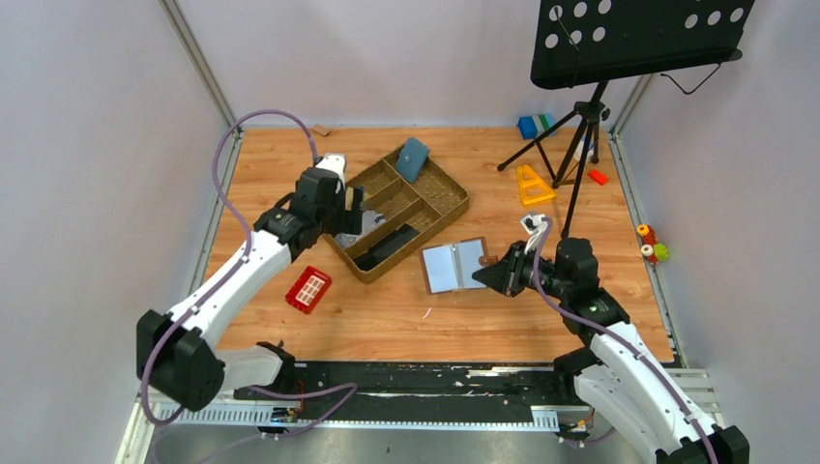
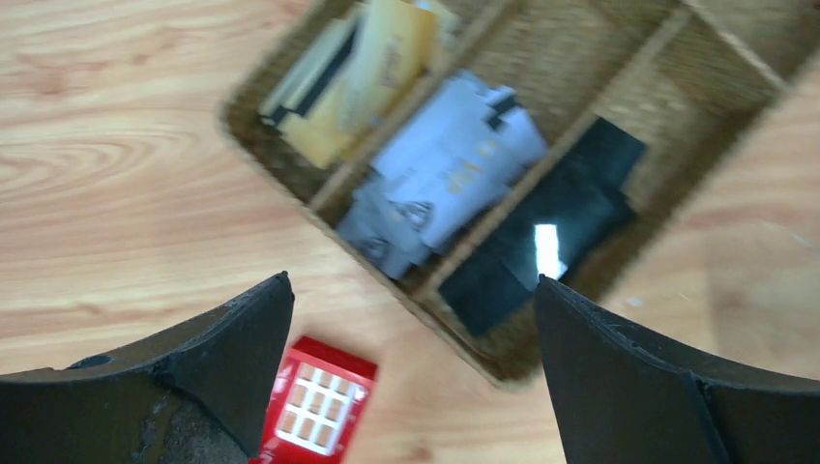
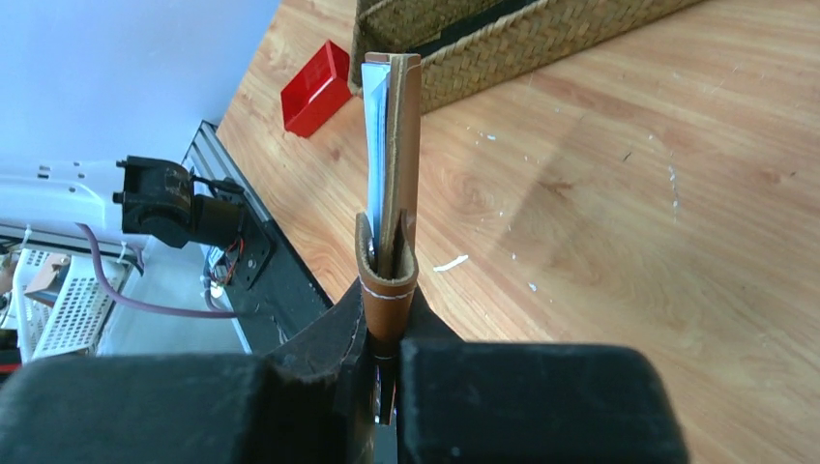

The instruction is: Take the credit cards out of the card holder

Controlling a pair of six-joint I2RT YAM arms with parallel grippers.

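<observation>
An open brown card holder [image 1: 440, 269] with pale blue sleeves is held by my right gripper [image 1: 498, 275]; in the right wrist view the holder [image 3: 402, 155] stands edge-on between the shut fingers. My left gripper [image 1: 350, 208] is open, raised over the woven tray [image 1: 447, 198]. In the left wrist view the tray's compartments hold yellowish cards [image 2: 387, 53], grey-white cards [image 2: 464, 155] and dark cards [image 2: 571, 203], with nothing between the fingers above them. I cannot tell whether cards remain in the sleeves.
A red box [image 1: 309, 288] lies left of the tray. A blue-grey item [image 1: 412, 157] sits in the tray. A music stand [image 1: 590, 111], yellow piece [image 1: 534, 186] and small toys are at the right. The front middle of the table is clear apart from a white scrap.
</observation>
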